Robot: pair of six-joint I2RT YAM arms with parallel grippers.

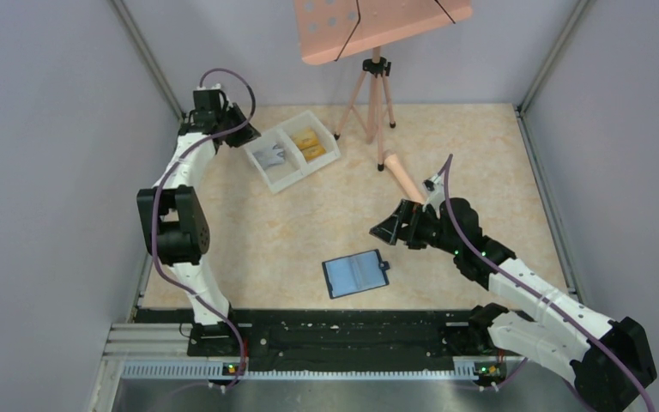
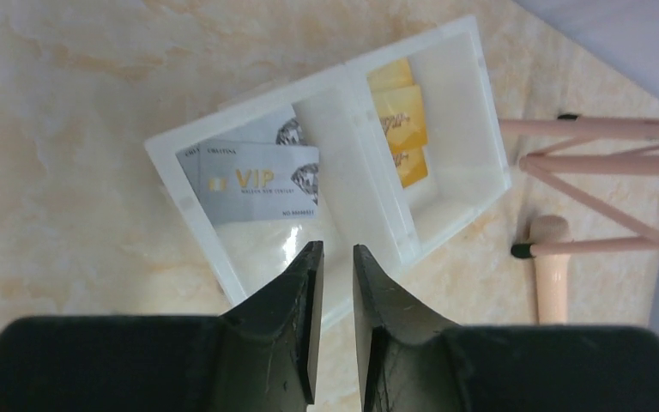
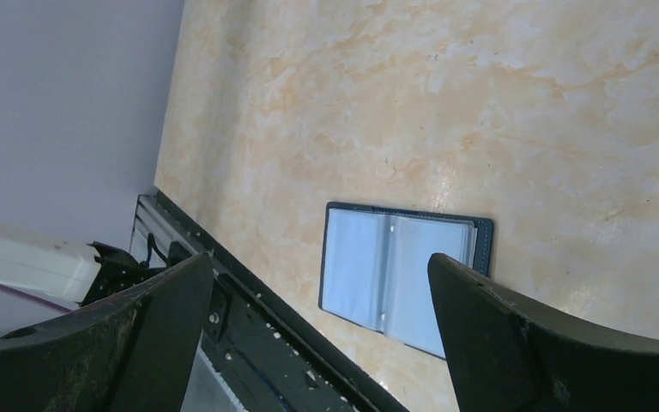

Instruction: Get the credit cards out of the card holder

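Note:
The card holder (image 1: 356, 274) lies opened flat near the front of the table, and its clear pockets (image 3: 425, 275) look empty of cards. Silver VIP cards (image 2: 257, 182) rest in the left compartment of the white divided box (image 2: 380, 184). Several gold cards (image 2: 402, 120) lie in the box's right compartment. Just over the box's left corner is my left gripper (image 1: 253, 142); in its wrist view the fingers (image 2: 309, 296) stand a little apart with nothing between them. My right gripper (image 1: 382, 227) hovers behind and right of the holder, its fingers (image 3: 472, 313) wide open and empty.
A pink tripod stand (image 1: 376, 94) rises behind and right of the box, carrying a large pink panel (image 1: 386, 26). One pinkish rod (image 1: 405, 178) lies on the table by the right arm. Between box and holder the tabletop (image 1: 300, 223) is bare.

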